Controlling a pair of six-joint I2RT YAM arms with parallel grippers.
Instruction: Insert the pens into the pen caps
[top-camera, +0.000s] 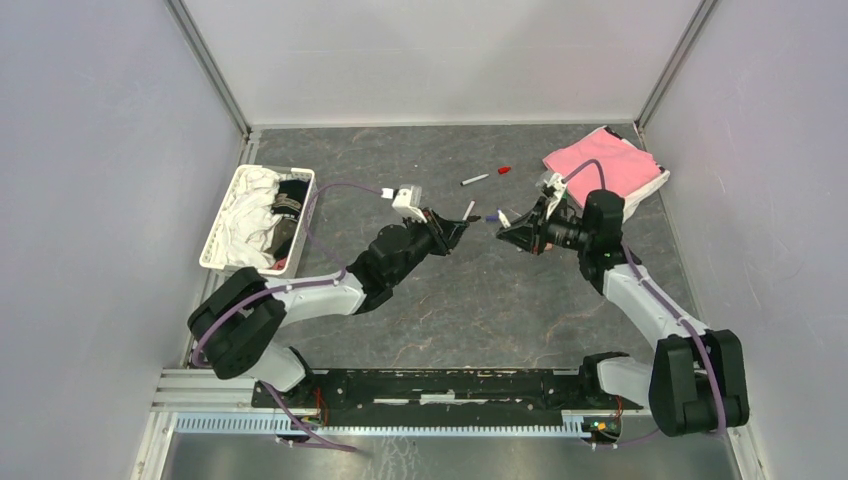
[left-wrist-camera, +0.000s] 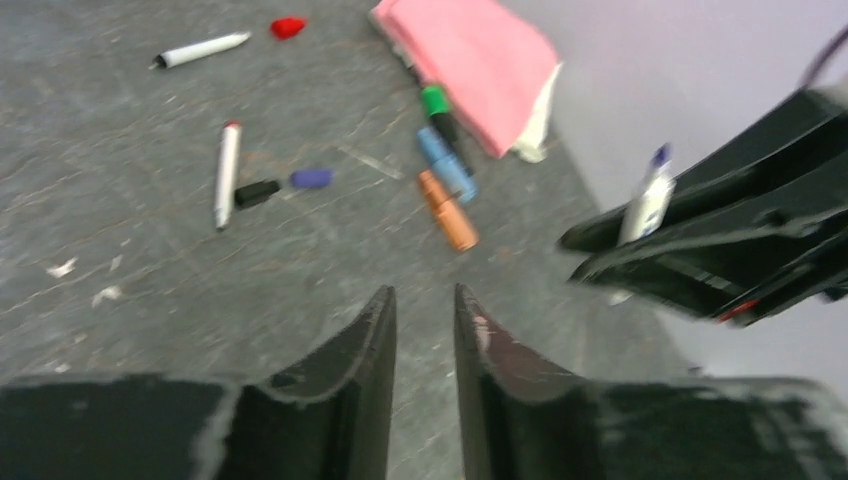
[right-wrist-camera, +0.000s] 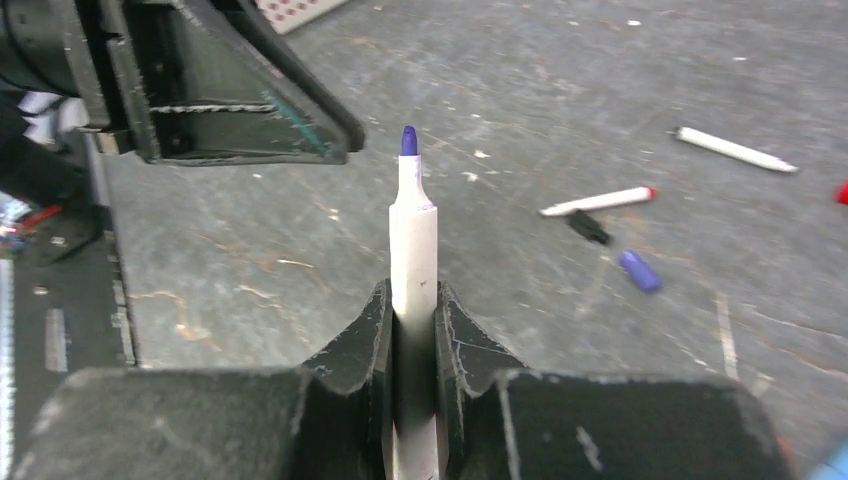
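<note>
My right gripper is shut on a white pen (right-wrist-camera: 412, 250) standing tip up, its purple tip exposed. My left gripper hangs over the table, part open with nothing between its fingers; in the right wrist view its fingers (right-wrist-camera: 240, 110) are left of that pen. On the table lie a red-tipped white pen (left-wrist-camera: 226, 175), a black cap (left-wrist-camera: 257, 193), a purple cap (left-wrist-camera: 311, 178), another white pen (left-wrist-camera: 200, 50) and a red cap (left-wrist-camera: 287, 26).
Orange (left-wrist-camera: 448, 210), blue (left-wrist-camera: 446, 165) and green (left-wrist-camera: 436, 100) pieces lie beside pink cloths (top-camera: 600, 165) at the right. A white basket (top-camera: 212, 240) of fabrics stands at the left. The middle foreground is clear.
</note>
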